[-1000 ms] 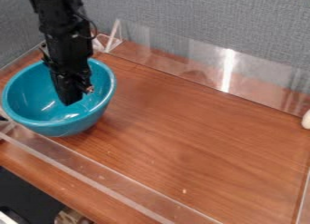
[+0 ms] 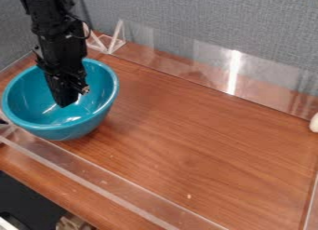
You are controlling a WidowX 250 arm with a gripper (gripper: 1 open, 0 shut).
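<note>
A teal plastic bowl (image 2: 69, 122) sits on the wooden counter (image 2: 211, 150) at the left. My black gripper (image 2: 67, 90) reaches down from the top left into the bowl. Its fingertips are dark against each other, and I cannot tell whether they are open or shut or whether anything is between them.
A clear plastic bracket (image 2: 110, 38) stands at the back left. A clear strip runs along the grey back wall. A small white object (image 2: 313, 122) is at the right edge. The middle and right of the counter are clear.
My gripper has shifted slightly left within the bowl. The bowl has barely moved.
</note>
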